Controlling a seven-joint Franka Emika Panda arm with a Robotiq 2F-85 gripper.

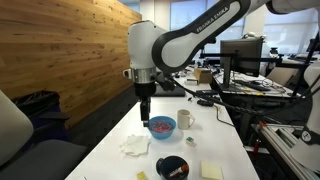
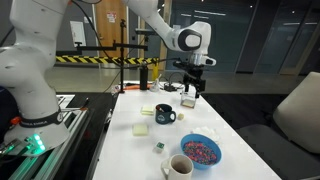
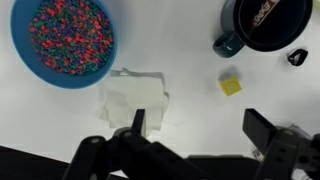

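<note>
My gripper stands open above the table, with nothing between its fingers. A folded white cloth [image 3: 133,100] lies flat just ahead of the left finger in the wrist view. Farther ahead on that side is a blue bowl [image 3: 112,42] of small red, blue and green pieces. To the right stands a dark mug [image 3: 232,43] with something brownish inside. Between cloth and mug lies a small yellow block [image 3: 231,86]. From the first exterior side, the gripper [image 1: 136,93] hangs higher than and in front of the cloth [image 1: 134,146], apart from it.
A white mug [image 1: 184,118] stands beside the bowl [image 2: 201,149]. A small green-and-white object [image 2: 158,147] and a pale yellow square [image 1: 211,171] lie on the table. A small black item [image 3: 297,57] sits right of the dark mug. White tabletop is bare around the cloth.
</note>
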